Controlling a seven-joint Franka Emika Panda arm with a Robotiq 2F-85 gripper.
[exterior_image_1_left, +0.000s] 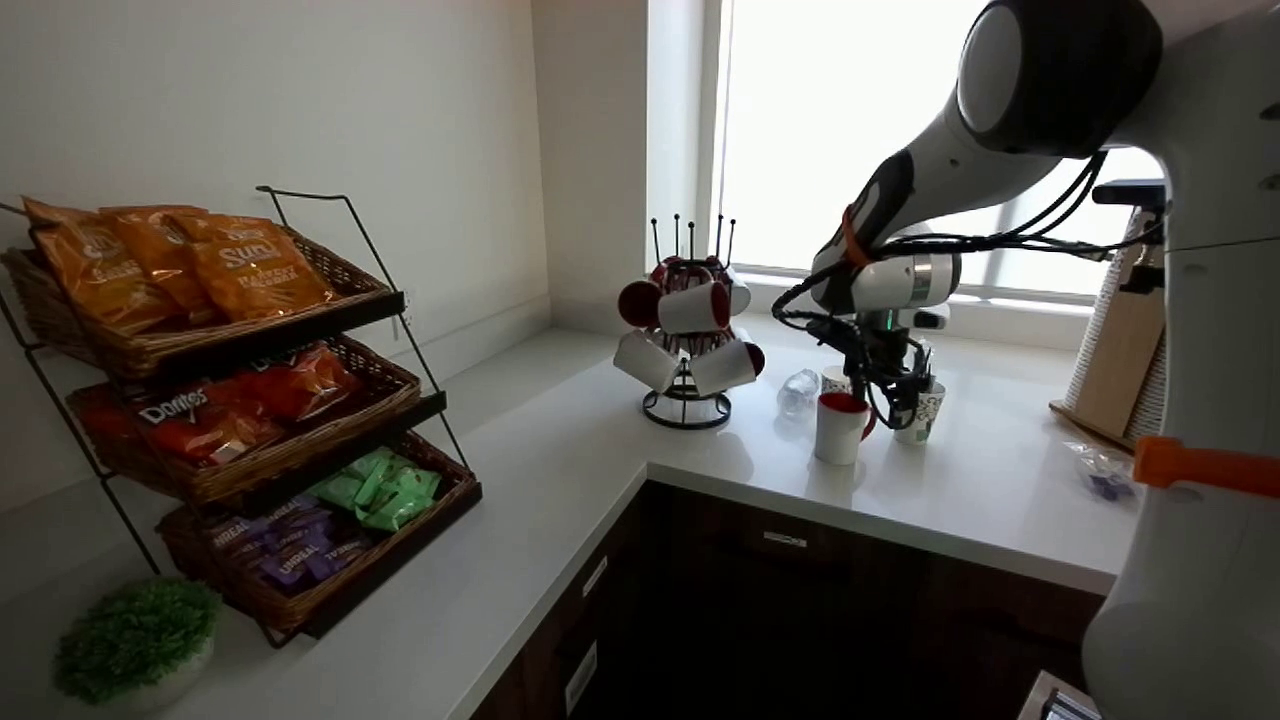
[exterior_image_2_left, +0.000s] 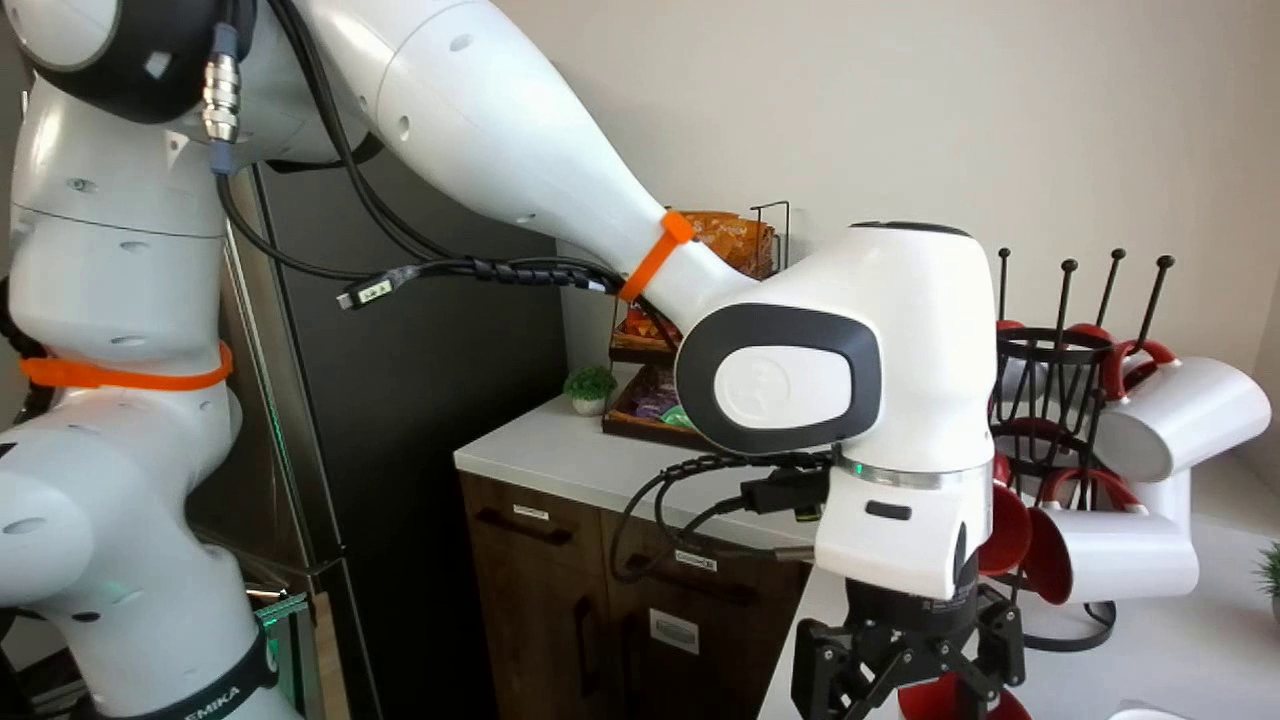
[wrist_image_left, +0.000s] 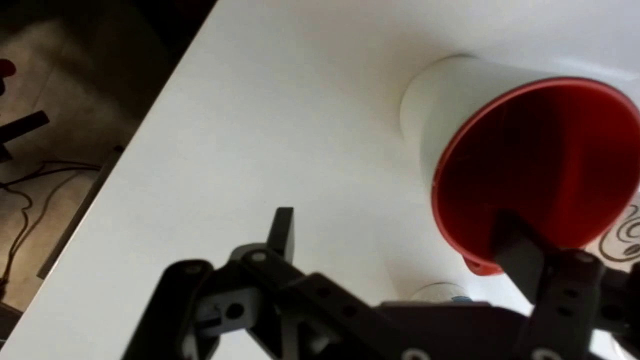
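A white mug with a red inside (exterior_image_1_left: 836, 437) stands upright on the counter in exterior view 1. My gripper (exterior_image_1_left: 891, 390) is right beside it on the handle side, low over the counter. From the wrist, the mug (wrist_image_left: 444, 102) fills the right side and its red handle shows under the near rim. My gripper is open, its fingers wide apart with counter and part of a paper cup seen between them. The right finger (wrist_image_left: 522, 258) overlaps the mug's rim and opening; whether it touches cannot be told. Exterior view 2 cuts off the fingertips.
Left of the mug is a rack of hanging mugs (exterior_image_1_left: 686, 330). Close to the gripper stands a patterned paper cup (exterior_image_1_left: 921, 418), with clear plastic (exterior_image_1_left: 797, 394) nearby. Snack baskets (exterior_image_1_left: 276, 432) sit far left. The counter's front edge (exterior_image_1_left: 864, 526) runs just before the mug.
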